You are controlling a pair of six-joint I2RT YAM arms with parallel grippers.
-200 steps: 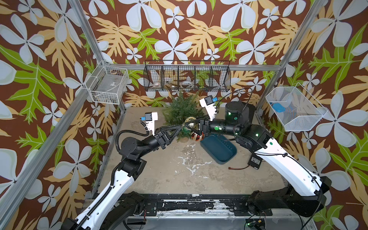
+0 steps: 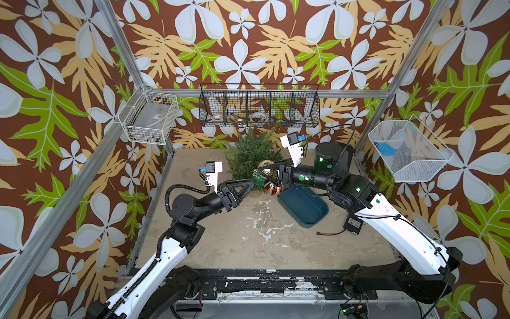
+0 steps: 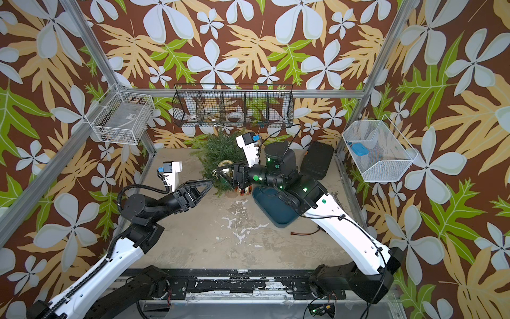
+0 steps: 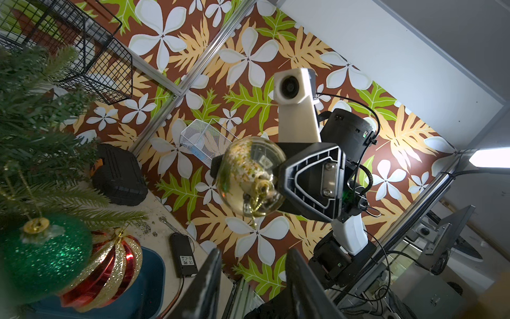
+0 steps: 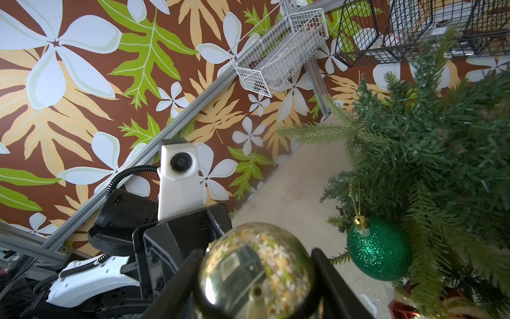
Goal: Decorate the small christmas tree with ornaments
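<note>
The small green tree (image 2: 249, 151) stands at the back middle of the table. A shiny gold ornament (image 5: 257, 276) sits between the fingers of my right gripper, which is shut on it in front of the tree. Its small cap and loop (image 4: 259, 191) face my left gripper; that gripper's fingers are apart with nothing between them, a short way from the ornament. A glittery green ornament (image 5: 378, 248) hangs by a gold string from a branch. Lower down, a red-and-gold striped ornament (image 4: 114, 265) is on the tree's near side.
A blue tray (image 2: 302, 206) lies right of the tree, with a black power adapter (image 2: 352, 223) and its cable beyond. Behind the tree hangs a black wire basket (image 2: 258, 109). The table's front left is clear.
My left gripper has shifted slightly toward the front and right, away from the gold ornament, and its fingers have spread. The right gripper has barely moved.
</note>
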